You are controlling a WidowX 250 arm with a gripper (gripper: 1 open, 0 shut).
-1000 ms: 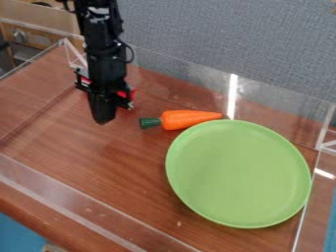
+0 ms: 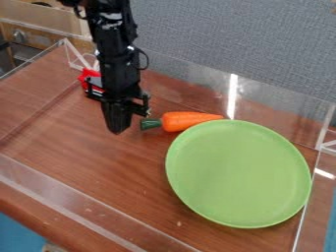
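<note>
My black gripper (image 2: 118, 113) points down over the wooden board at the upper left, its tip just left of an orange toy carrot (image 2: 192, 120) with a green top. It looks shut, with nothing visible between its fingers. A red object (image 2: 89, 79) sits partly hidden behind the gripper. A large green plate (image 2: 239, 172) lies at the right.
Clear plastic walls edge the board (image 2: 79, 167), with a grey wall (image 2: 237, 39) behind. A wooden box (image 2: 33, 20) stands beyond the upper left corner. The board's left and front part is bare.
My gripper has moved a little right and down, toward the carrot. The carrot and plate look unchanged.
</note>
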